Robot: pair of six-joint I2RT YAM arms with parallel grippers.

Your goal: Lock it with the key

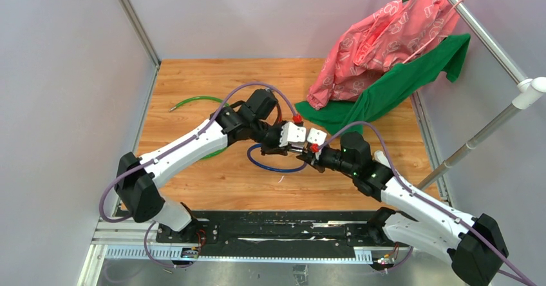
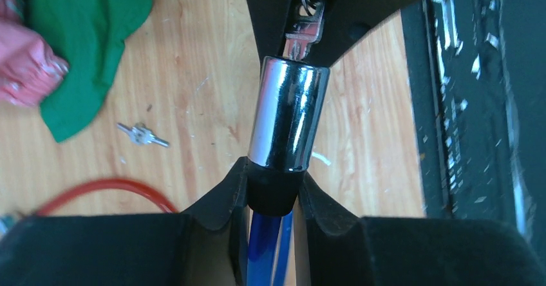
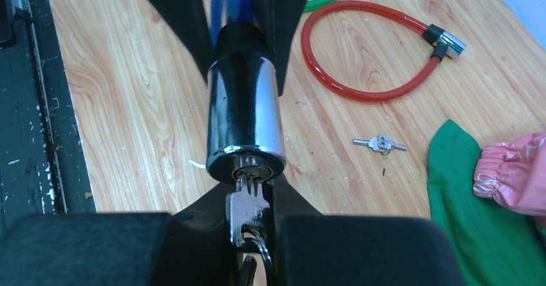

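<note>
The two grippers meet at the middle of the top view. My left gripper is shut on the black-collared end of a chrome lock cylinder (image 2: 286,112) on a blue cable (image 2: 261,250). My right gripper is shut on a silver key (image 3: 248,212), whose blade is in or against the keyhole at the end of the cylinder; how deep it sits is hard to tell.
A red cable lock (image 3: 357,93) and a spare key (image 3: 380,144) lie on the wooden table (image 1: 322,196). A green cable (image 1: 196,98) lies at the left, green and pink cloths (image 1: 383,47) at the back right, beside a metal pole (image 1: 470,144).
</note>
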